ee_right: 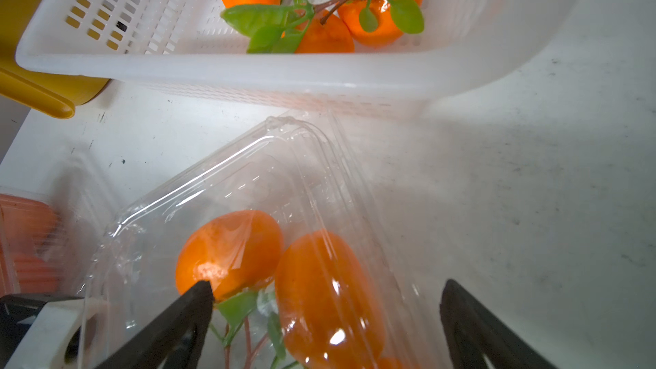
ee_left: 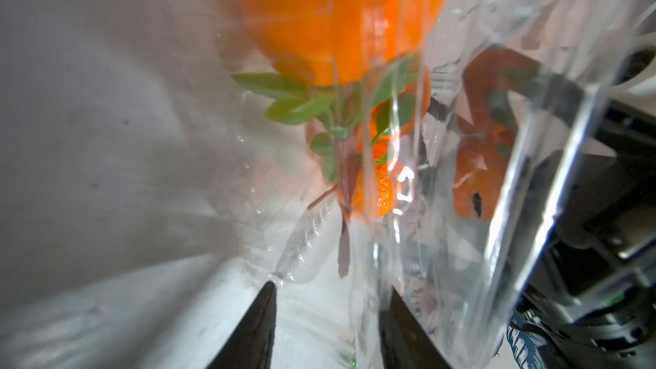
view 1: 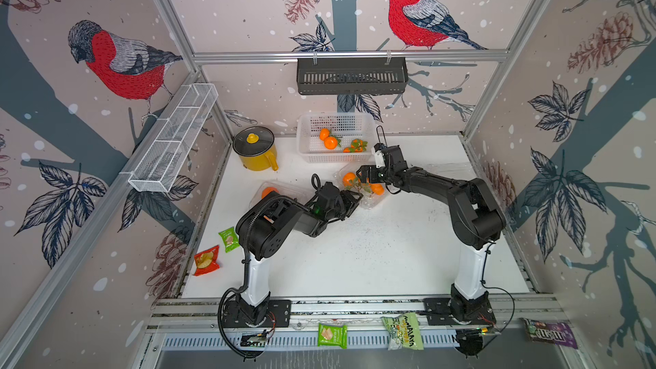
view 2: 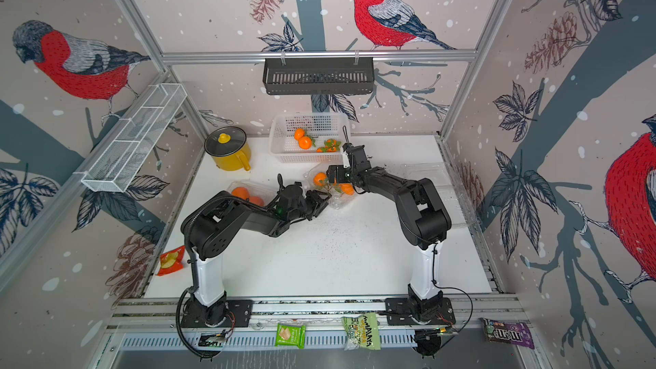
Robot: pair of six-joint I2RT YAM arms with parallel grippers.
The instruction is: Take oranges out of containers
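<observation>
A clear plastic container (view 1: 374,203) with oranges and green leaves inside lies on the table between the two arms. In the right wrist view, two oranges (ee_right: 229,249) show through its clear wall, with my right gripper open and its fingers spread over the container. My left gripper is at the container's near left side, its fingers (ee_left: 253,331) part open. The clear wall runs close by its right finger; whether it lies between the fingers I cannot tell. A large orange (ee_left: 321,13) with leaves fills the upper part of the left wrist view.
Behind stands a white basket (view 1: 336,158) holding oranges and leafy sprigs. Left of the left gripper, a second clear container (view 2: 263,188) holds oranges, partly behind the arm. A yellow pot (view 1: 256,158) stands back left; snack packets (view 1: 206,259) lie front left. The front middle table is clear.
</observation>
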